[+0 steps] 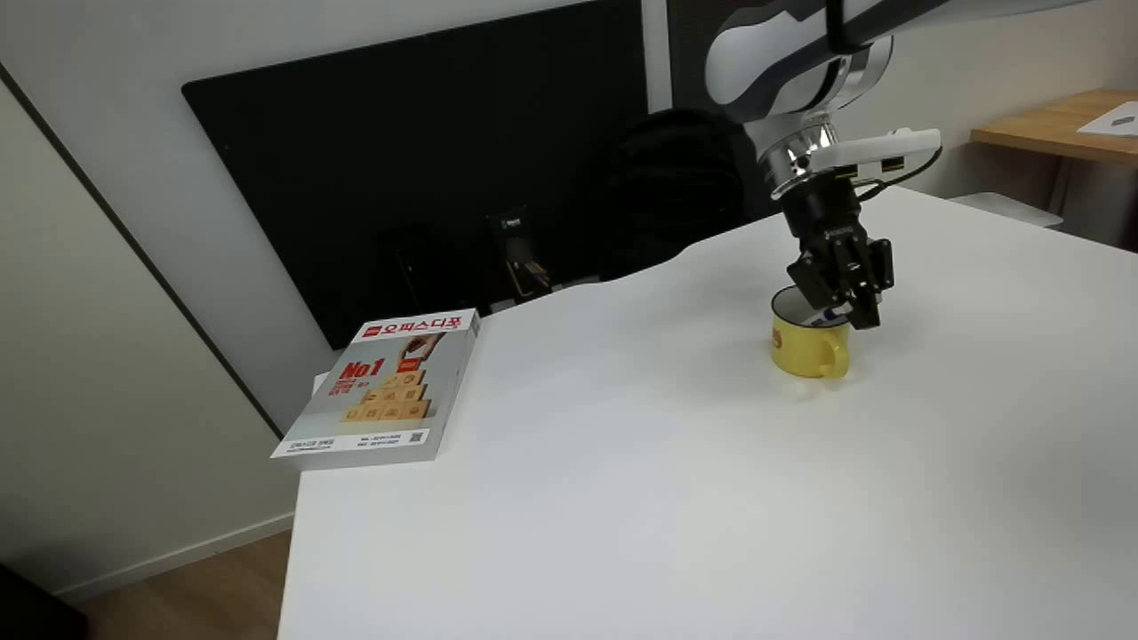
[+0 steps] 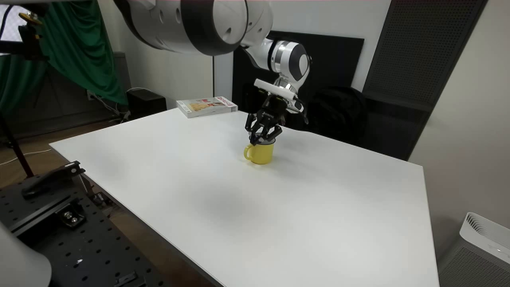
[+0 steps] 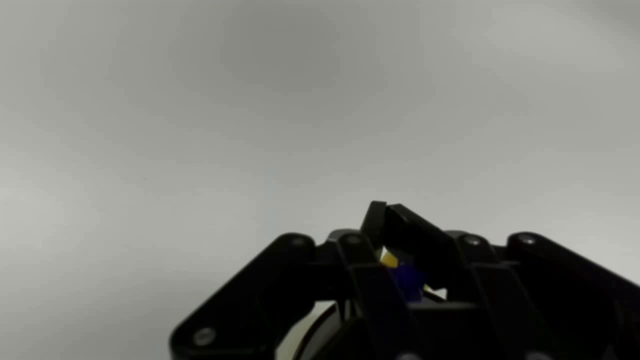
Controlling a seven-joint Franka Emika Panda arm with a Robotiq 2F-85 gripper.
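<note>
A yellow mug with a dark rim stands upright on the white table, its handle toward the front right. Out of its opening leans a slim white object with a blue end, perhaps a marker. My gripper is low at the mug's rim, its fingers closed on the blue end. In the wrist view, a patch of that blue end shows between the dark fingers, whose tips meet. The object's lower part is hidden inside the mug.
A thick book or box with a printed cover lies at the table's left edge, well away from the mug. Most of the white table is bare. A dark backpack is behind the table's rear edge.
</note>
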